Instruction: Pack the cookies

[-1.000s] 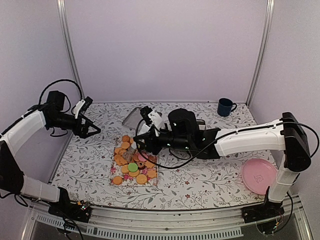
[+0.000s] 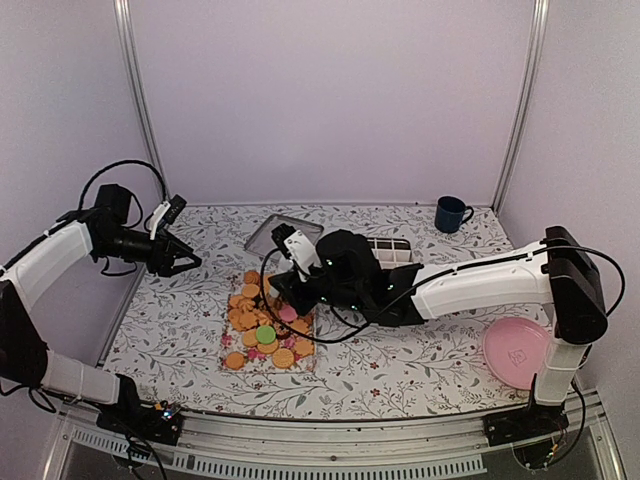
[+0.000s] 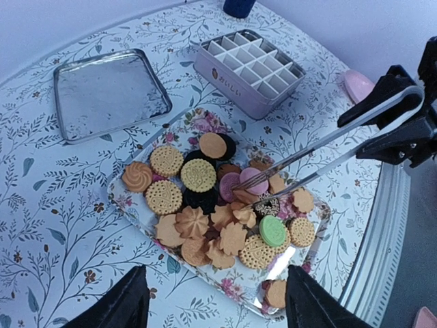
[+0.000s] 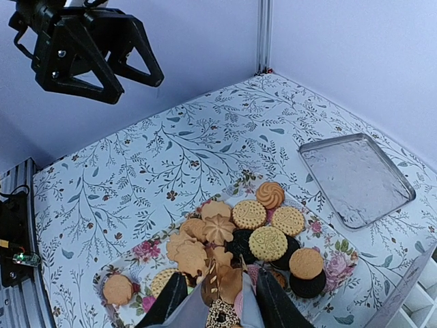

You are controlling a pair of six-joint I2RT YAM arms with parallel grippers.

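A floral tray [image 2: 233,355] [image 3: 232,287] holds mixed cookies: beige crackers [image 3: 198,175], dark, flower-shaped, pink and a green one [image 3: 272,231]. My right gripper [image 2: 295,285] carries long metal tongs [image 3: 314,147], whose tips are down among the pink and brown cookies in the middle of the tray; whether they grip one is unclear. Its fingers [image 4: 278,307] flank the tong handles. My left gripper [image 2: 175,255] hangs open over the table's left side, apart from the tray, with nothing between its fingers.
An empty metal tray [image 3: 113,92] lies behind the cookies. A pink divided box [image 3: 239,78] stands to its right, partly hidden by the right arm in the top view. A dark mug [image 2: 450,214] is at the back right, a pink plate [image 2: 517,353] at the front right.
The right arm and gripper have shifted slightly left and down over the cookies. The left arm has barely moved.
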